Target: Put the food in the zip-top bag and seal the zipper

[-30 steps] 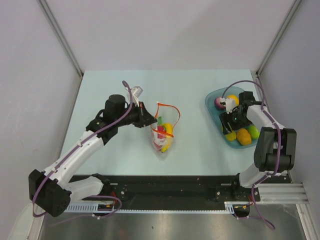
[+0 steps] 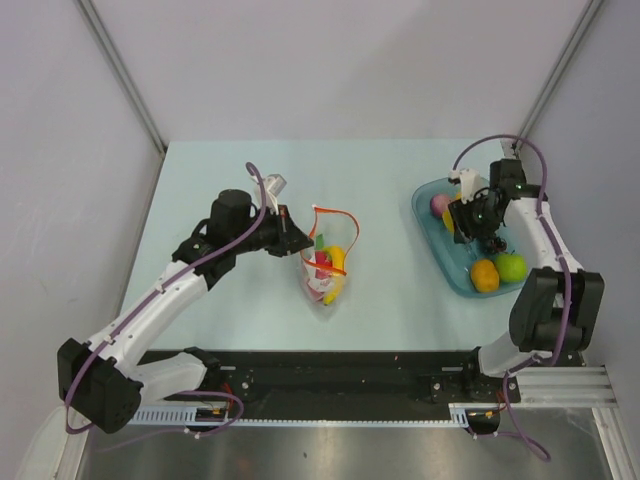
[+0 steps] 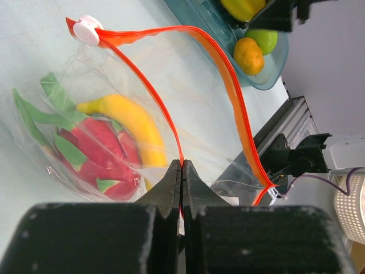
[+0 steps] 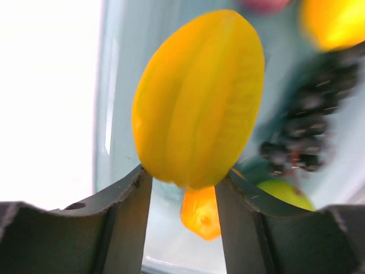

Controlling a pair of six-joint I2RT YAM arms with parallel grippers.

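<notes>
The zip bag (image 2: 326,283) lies mid-table with a banana (image 3: 142,128) and red-and-green items inside, its orange zipper rim open. My left gripper is shut on the rim's thin edge. My right gripper holds a yellow fruit (image 4: 197,97) between its fingertips, raised over the blue bin (image 2: 450,270) at the right. In the bin are a red fruit (image 2: 439,205), an orange fruit (image 2: 484,275), a green fruit (image 2: 511,267) and dark grapes (image 4: 305,125).
The bin sits near the table's right edge. The table's upper middle and the strip between bag and bin are clear. The front edge runs below the bag.
My right gripper has risen from down among the bin's fruit with the yellow fruit, uncovering more of the bin. My left arm and the bag are unchanged.
</notes>
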